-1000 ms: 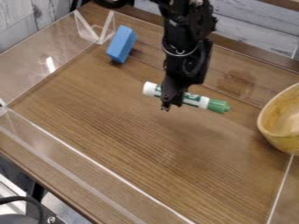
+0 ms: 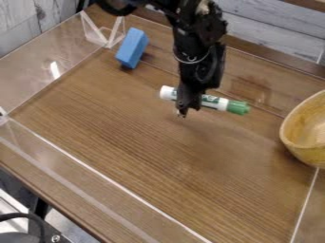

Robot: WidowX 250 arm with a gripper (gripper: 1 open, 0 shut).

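Note:
A white tube with a green cap (image 2: 230, 106) lies horizontally across the upper middle of the table, its middle partly hidden by the black gripper (image 2: 187, 104) that comes down over it from the top. The gripper appears shut on the tube.
A blue block (image 2: 132, 46) lies at the back left. A yellow bowl (image 2: 303, 130) sits at the right edge. The front and middle of the wooden table (image 2: 152, 180) are clear. Clear plastic edging runs along the left.
The gripper and tube have shifted slightly up; the block and bowl stay in place.

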